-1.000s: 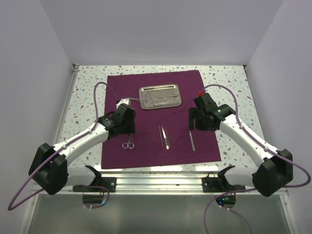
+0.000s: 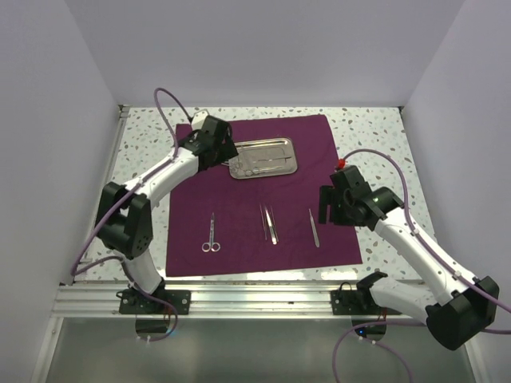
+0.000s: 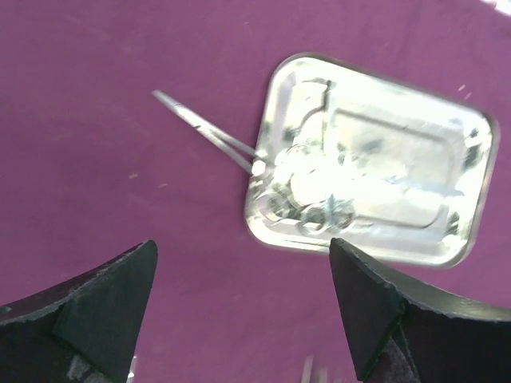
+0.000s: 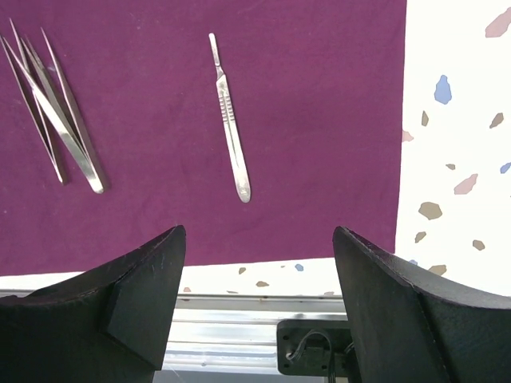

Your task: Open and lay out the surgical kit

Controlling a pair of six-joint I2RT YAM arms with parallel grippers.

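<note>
A silver metal tray (image 2: 283, 170) rests on the purple cloth (image 2: 239, 210) toward the back. In the left wrist view, scissors or a clamp (image 3: 204, 128) lean over the tray's left rim, blades out on the cloth and ringed handles inside. My left gripper, fingers apart and empty, hovers by that rim. Scissors (image 2: 211, 235) lie front left on the cloth, tweezers (image 2: 270, 223) at the middle, a scalpel handle (image 4: 231, 128) to the right. Above the cloth's right edge, my right gripper is open with nothing between its fingers.
A speckled white tabletop (image 2: 379, 152) borders the cloth and is bare on the right. A metal rail (image 2: 255, 295) runs along the front edge. Open cloth lies between the tray and the laid-out tools.
My left gripper has moved from above the front-left scissors back to the tray's left side. The right gripper has shifted slightly right and forward. The tools and tray lie where they were, except the front-left scissors, which have shifted slightly toward the front.
</note>
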